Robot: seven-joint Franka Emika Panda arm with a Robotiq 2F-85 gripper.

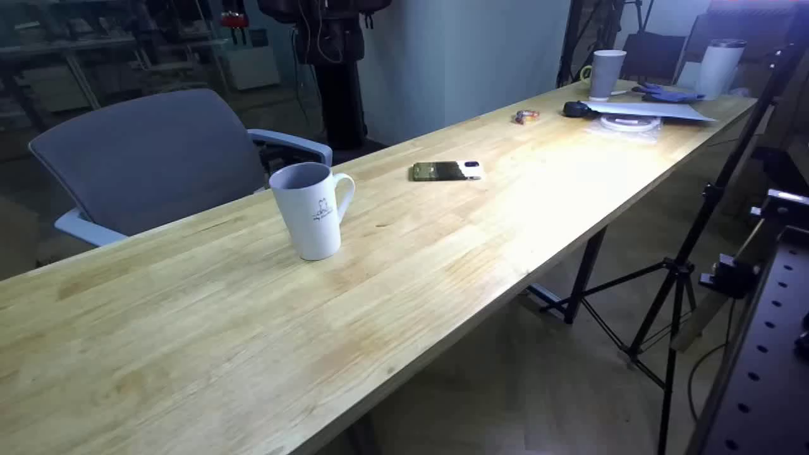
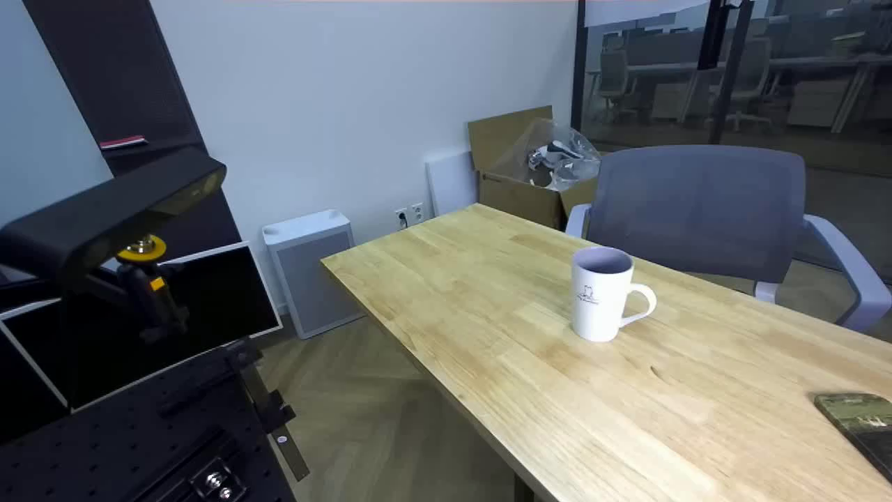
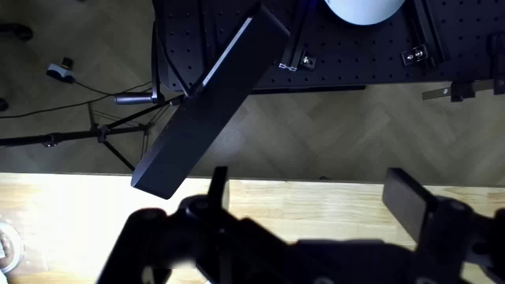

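Observation:
My gripper stands open in the wrist view, its fingers wide apart and nothing between them. Beneath it show the table's edge and the floor; neither exterior view has the gripper in it. A white mug (image 1: 307,216) with a small printed drawing and a grey inside stands upright on the wooden table (image 1: 189,333). In the second exterior view the mug (image 2: 598,297) has its handle to the right. A phone (image 1: 445,170) with a dark, patterned back lies flat beyond the mug; only part of this phone (image 2: 861,427) enters the second exterior view.
At the table's far end are a grey cup (image 1: 607,74), a white tumbler (image 1: 720,68), a roll of tape (image 1: 629,122) and a small ring-like item (image 1: 526,117). A black camera bar (image 3: 210,101) crosses the wrist view. An office chair (image 2: 698,213) adjoins the table. Much of the tabletop is bare.

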